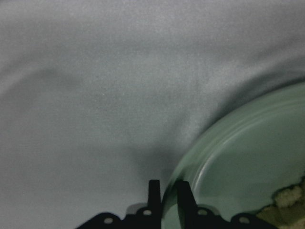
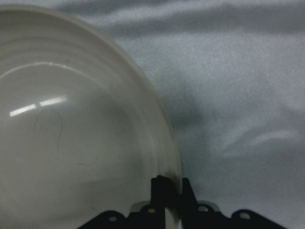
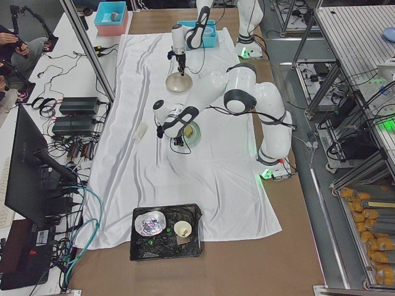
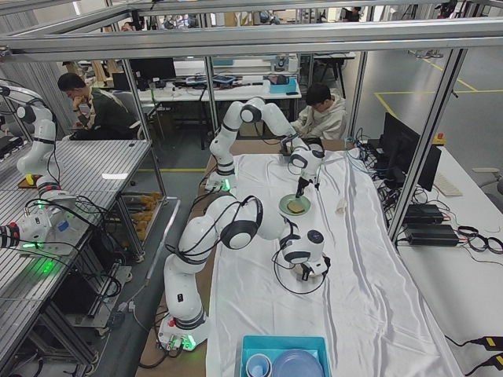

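Observation:
A green plate point(image 4: 287, 206) with a yellowish crumbly piece point(image 4: 295, 206) on it lies on the white cloth. My left gripper is at its rim, the rim running between the fingers; whether they press on it is unclear. My right gripper has its fingers close together on the rim of a beige plate point(image 2: 81, 138), which is partly hidden by the arm in the camera right view.
A black tray point(image 3: 165, 250) with a foil bowl and cup is at one end, a blue bin point(image 4: 251, 345) with dishes at the other. A pale object point(image 3: 141, 131) lies beside the green plate. Much cloth is bare.

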